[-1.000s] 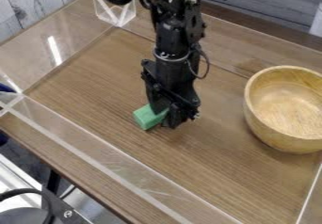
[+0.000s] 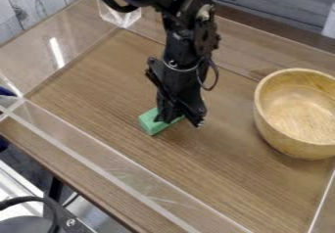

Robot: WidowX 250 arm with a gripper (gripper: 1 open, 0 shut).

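A black gripper (image 2: 177, 108) points down over the middle of the wooden table, its tips at a small green block (image 2: 157, 124) that lies on the tabletop. The block shows to the left of and below the fingertips. Whether anything is between the fingers is hard to see behind the gripper's body.
A large light wooden bowl (image 2: 296, 115) stands at the right of the table. A clear object (image 2: 120, 10) is at the back left edge. The left and front of the tabletop are clear, with cables at the lower left corner outside it.
The gripper's body has shifted slightly over the last second, and more of the green block now shows beside its fingertips.
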